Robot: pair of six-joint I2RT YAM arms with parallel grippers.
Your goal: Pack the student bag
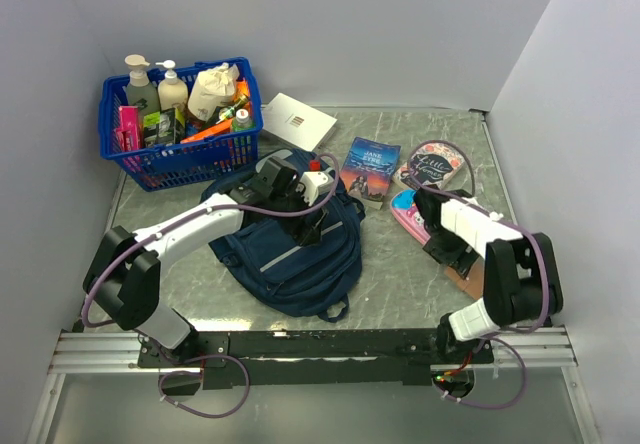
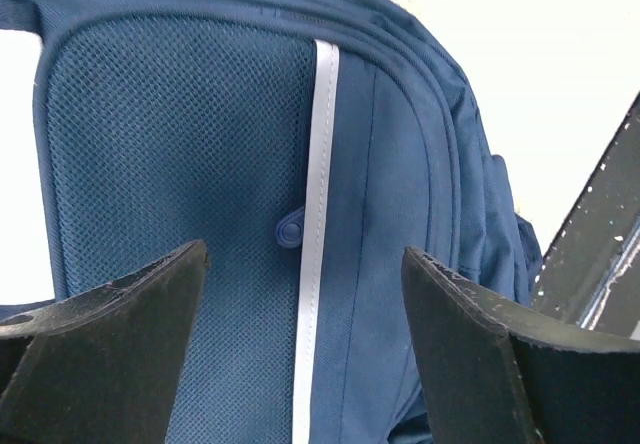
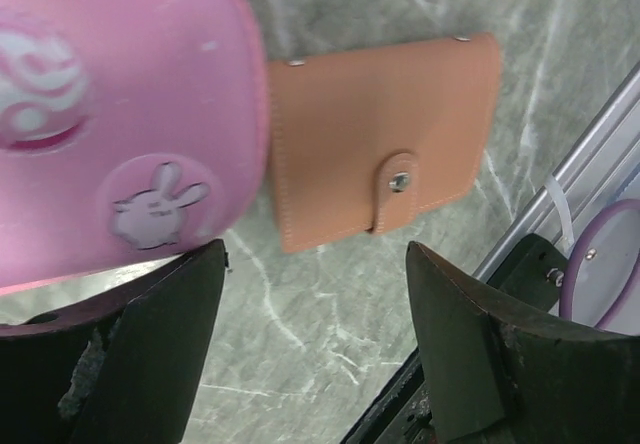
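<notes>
The navy backpack [image 1: 290,274] lies flat on the table; its mesh and a reflective strip [image 2: 318,144] fill the left wrist view. My left gripper hangs over it, fingers apart with nothing between. My right gripper is open at the pink pencil case [image 1: 410,219] and the tan snap wallet [image 3: 340,134], its left finger at the case's edge. Two paperbacks, Jane Eyre [image 1: 368,169] and Little Women [image 1: 432,164], lie behind the case. A white book or folder [image 1: 300,119] lies behind the backpack.
A blue basket [image 1: 160,169] full of bottles and packets stands at the back left. Walls close in the back and sides. Bare marble table shows between the backpack and pencil case.
</notes>
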